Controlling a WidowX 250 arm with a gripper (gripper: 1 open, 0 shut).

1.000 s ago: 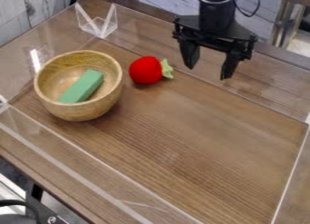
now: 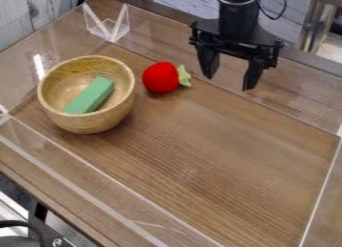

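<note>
My black gripper (image 2: 234,64) hangs over the back of the wooden table, its two fingers apart with nothing visible between them. Left of it lies a red object (image 2: 162,77) with a pale green leafy end. Further left, a wooden bowl (image 2: 112,115) holds a green block (image 2: 87,97).
The table (image 2: 221,176) is bare across its middle, front and right. A clear plastic piece (image 2: 110,22) stands at the back left. A dark object, partly out of view, is at the bottom left edge.
</note>
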